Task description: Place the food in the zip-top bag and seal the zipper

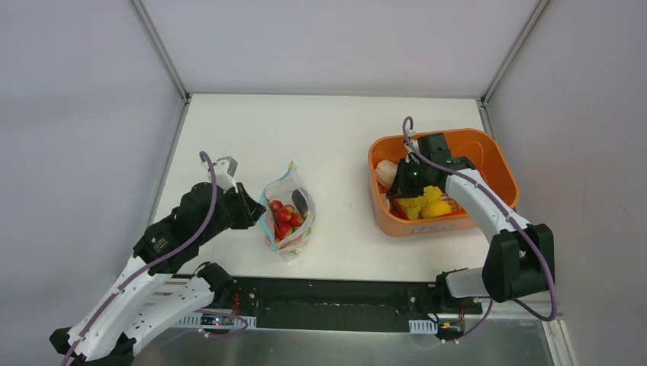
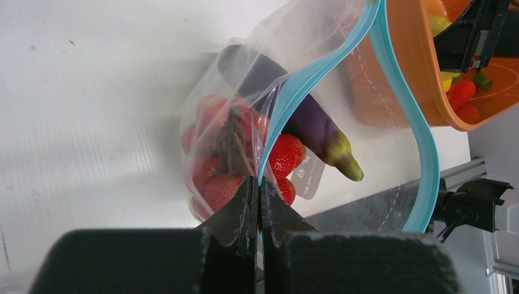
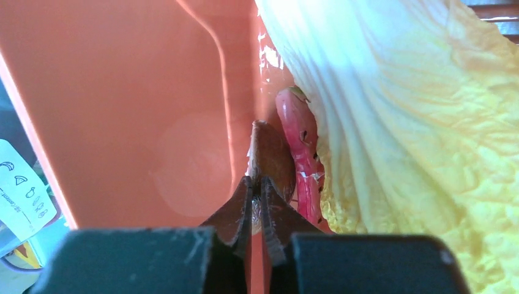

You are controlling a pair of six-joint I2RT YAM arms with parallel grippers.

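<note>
A clear zip bag (image 1: 290,213) with a blue zipper holds strawberries (image 2: 286,153), other red items and an eggplant (image 2: 315,131). My left gripper is shut at the bag's near zipper edge (image 2: 294,92). My right gripper is inside the orange bin (image 1: 397,225), its fingertips at a flat brown item (image 3: 269,153) beside a pink-red pepper-like item (image 3: 298,147) and a large cabbage leaf (image 3: 392,110). The right fingers are close together; whether they grip the brown item is unclear.
The bin also holds yellow produce (image 1: 435,209) and pale items. The white table (image 1: 267,130) is clear behind the bag and between bag and bin.
</note>
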